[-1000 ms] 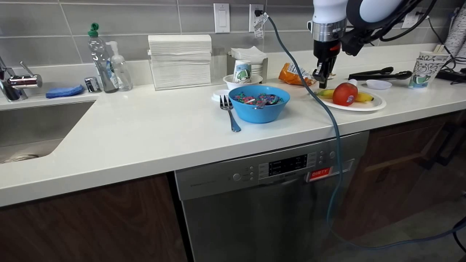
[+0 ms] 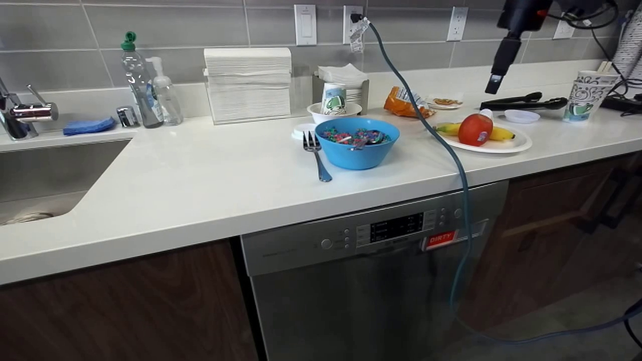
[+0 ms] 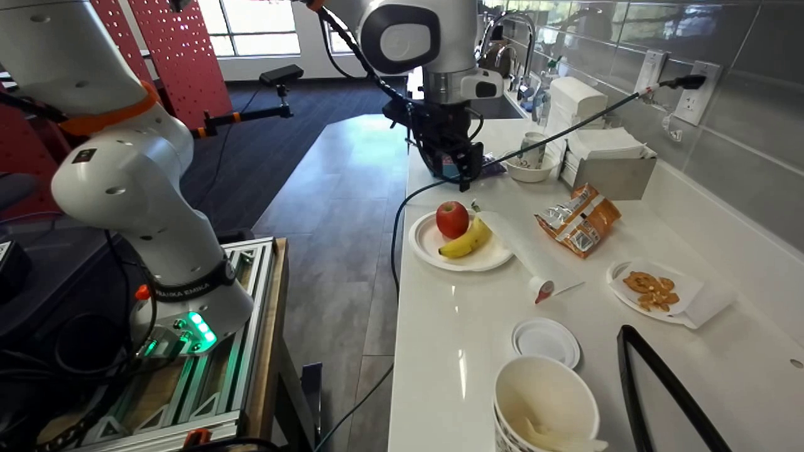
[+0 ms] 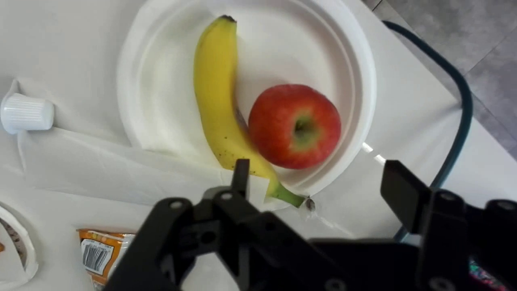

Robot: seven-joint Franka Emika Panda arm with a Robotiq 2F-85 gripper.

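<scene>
A red apple and a yellow banana lie on a white plate, touching or nearly so. One flat end of a white tube-like item lies over the plate's rim and part of the banana; its ridged white cap points away from the plate. My gripper is above the counter near the banana's stem, its fingers well apart and nothing between them. In exterior view 1 the gripper hangs above and behind the plate, clear of the fruit.
A dark cable crosses the counter beside the plate and drops over the front edge. A blue bowl with colourful contents stands left of it, beside a fork. An orange snack bag, black tongs and patterned cup stand nearby.
In exterior view 1 my gripper has moved right and upward, from the left side of the plate to above and behind it. The apple, banana and plate look unmoved.
</scene>
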